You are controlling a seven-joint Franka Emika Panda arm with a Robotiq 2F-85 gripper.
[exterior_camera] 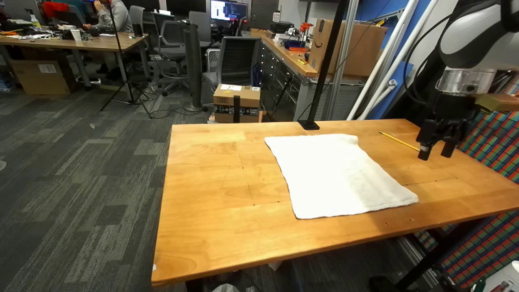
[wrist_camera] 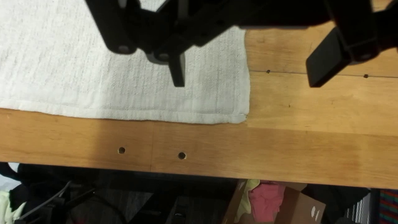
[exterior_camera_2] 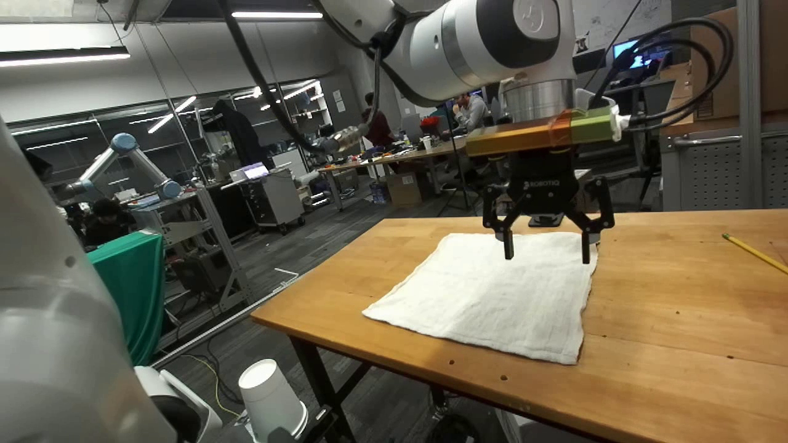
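A white towel (exterior_camera: 335,177) is spread flat on the wooden table (exterior_camera: 214,194). Its near edge and one corner show clearly in the wrist view, where the towel (wrist_camera: 209,93) lies partly beneath my gripper. The gripper (exterior_camera_2: 547,255) is open and empty, its two fingers wide apart in exterior view 2. In the wrist view one fingertip (wrist_camera: 177,72) overlaps the towel and the other is over bare wood. Exterior view 1 has the gripper (exterior_camera: 436,153) raised above the table's right side, apart from the cloth.
A yellow pencil (exterior_camera: 399,141) lies near the back right of the table. A black post (exterior_camera: 309,124) stands at the back edge. The table's left side is bare. Below the near edge, an open cardboard box (wrist_camera: 294,205) holds pink and yellow cloth.
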